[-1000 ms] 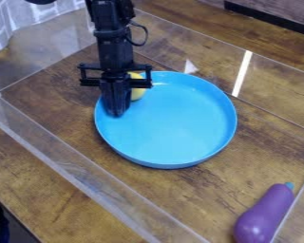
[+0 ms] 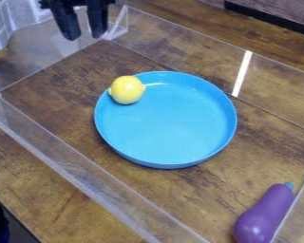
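A yellow lemon (image 2: 126, 89) rests on the left part of a round blue plate (image 2: 167, 123). Above it, at the top left edge of the view, the black gripper (image 2: 85, 28) is raised and partly out of frame, apart from the lemon. Nothing shows hanging below its fingers, and how far they are open is hard to tell.
A purple eggplant (image 2: 262, 214) lies at the bottom right. Clear low walls border the wooden surface (image 2: 53, 161), which is bare left of the plate and between plate and eggplant.
The gripper has risen up and to the left, away from the plate, uncovering the lemon on its left part.
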